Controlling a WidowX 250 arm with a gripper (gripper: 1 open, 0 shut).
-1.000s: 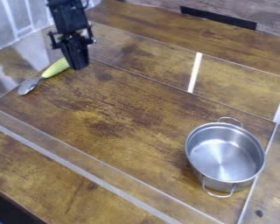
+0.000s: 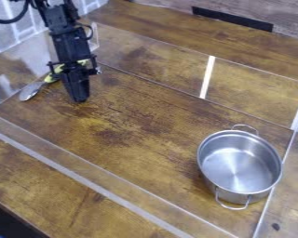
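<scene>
My black gripper [image 2: 77,93] is low over the wooden board at the left, its tips at or near the surface. A yellow-green object [image 2: 53,72] lies just behind it, partly hidden by the gripper. A metal spoon or spatula-like utensil [image 2: 33,88] lies to its left. The gripper looks narrow; whether anything is between its fingers cannot be seen clearly.
A steel pot [image 2: 238,167] with two loop handles stands at the lower right. The middle of the board [image 2: 139,130] is clear. Clear panel edges and white strips run along the board's sides.
The gripper has come down toward the board and a little to the left over the last second, now covering part of the yellow-green object. The pot has stayed in place.
</scene>
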